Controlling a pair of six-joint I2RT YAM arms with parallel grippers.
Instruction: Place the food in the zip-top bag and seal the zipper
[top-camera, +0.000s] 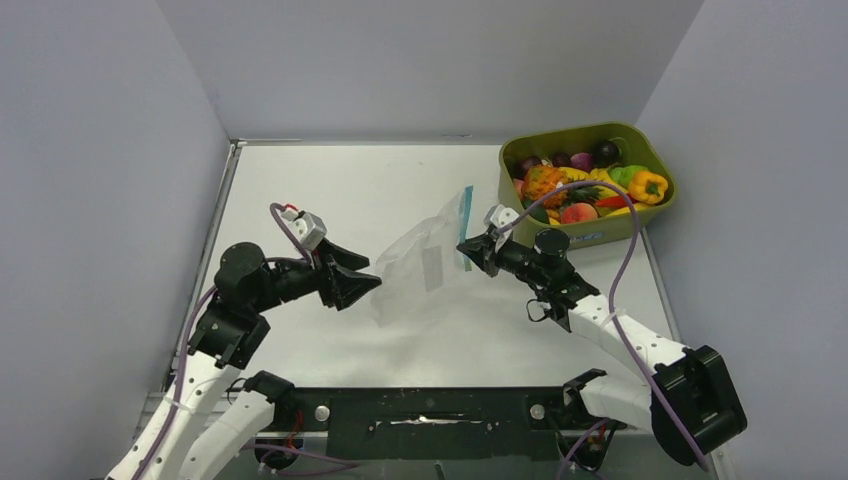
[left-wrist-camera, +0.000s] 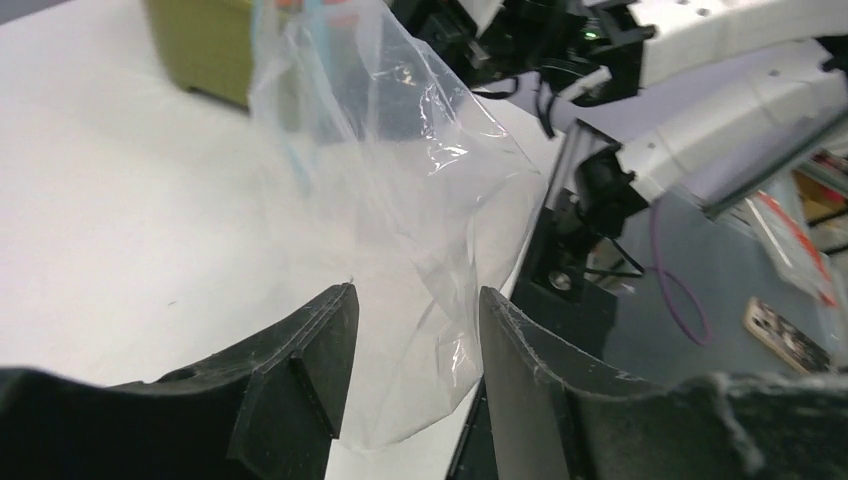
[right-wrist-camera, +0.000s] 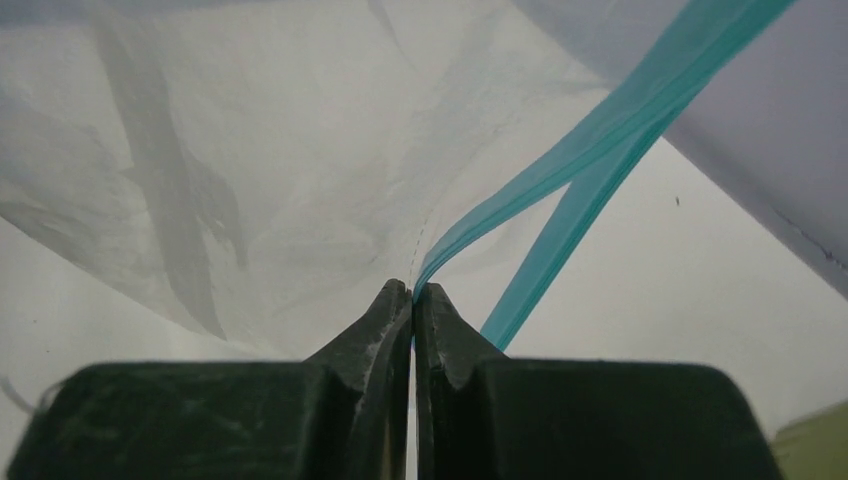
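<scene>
A clear zip top bag (top-camera: 420, 255) hangs between my two arms over the white table. Its teal zipper strip (top-camera: 465, 212) faces right, and my right gripper (top-camera: 470, 250) is shut on that edge. In the right wrist view the teal strip (right-wrist-camera: 570, 165) runs up from between the shut fingertips and parts into two bands. My left gripper (top-camera: 372, 275) stands open at the bag's left end. The left wrist view shows the bag's lower corner (left-wrist-camera: 420, 370) hanging loose beyond the left fingers (left-wrist-camera: 330, 340), not pinched. No food shows in the bag.
A green basket (top-camera: 600, 235) full of toy fruit and vegetables, among them a yellow pepper (top-camera: 648, 187) and a pineapple (top-camera: 543, 183), stands at the back right. Bare white table (top-camera: 310, 180) lies behind and in front of the bag.
</scene>
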